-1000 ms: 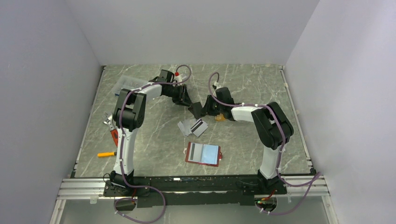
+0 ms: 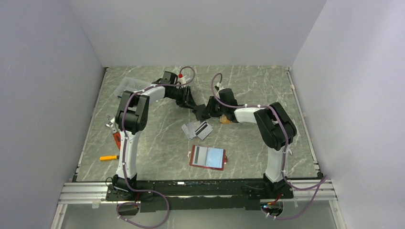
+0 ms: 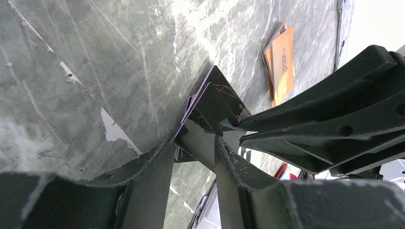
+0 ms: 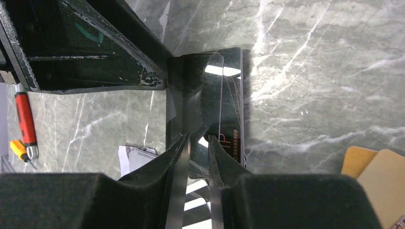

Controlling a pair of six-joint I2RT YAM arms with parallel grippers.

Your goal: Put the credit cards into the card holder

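Between both grippers lies a stack of black cards (image 2: 200, 112) (image 3: 205, 119) (image 4: 229, 105) on the table. My left gripper has its fingertips at the stack's edge; my right gripper reaches over the same stack from the other side. Whether either grasps a card is unclear. Grey and striped cards (image 2: 203, 131) lie fanned just in front, and tan cards (image 3: 282, 62) lie to the right. The open card holder (image 2: 215, 158), red-edged with clear sleeves, lies at the front middle.
A translucent box (image 2: 125, 86) is at the back left. Tools, including a red-handled one (image 2: 116, 139) and a yellow screwdriver (image 2: 108, 158), lie along the left. The back right and front right table areas are mostly clear.
My right gripper has shifted slightly leftward over the black cards. My left gripper stays about where it was.
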